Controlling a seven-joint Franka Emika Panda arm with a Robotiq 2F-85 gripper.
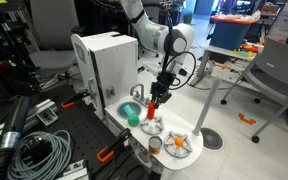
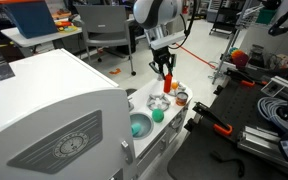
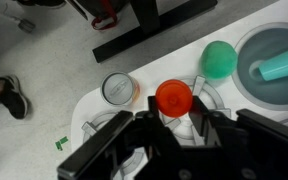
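A slim red object (image 1: pixel 151 111) hangs upright below my gripper (image 1: pixel 155 102), which is shut on it, above the near burner of the toy stove. In the wrist view its round red end (image 3: pixel 173 98) shows between the dark fingers, over the burner's grate. A turquoise cup (image 3: pixel 281 64) lies on its side in the round grey sink (image 3: pixel 256 88). Beside the sink, on the white counter, rests a round green thing (image 3: pixel 219 59). A metal can (image 3: pixel 118 89) stands near the counter's edge by the burners.
An orange thing (image 1: pixel 179 141) sits at the other burner (image 1: pixel 177 148). The faucet (image 1: pixel 137 91) rises beside the sink. A black table (image 1: pixel 69 140) with clamps and coiled cable borders the counter, and a white box (image 1: pixel 112 62) stands behind.
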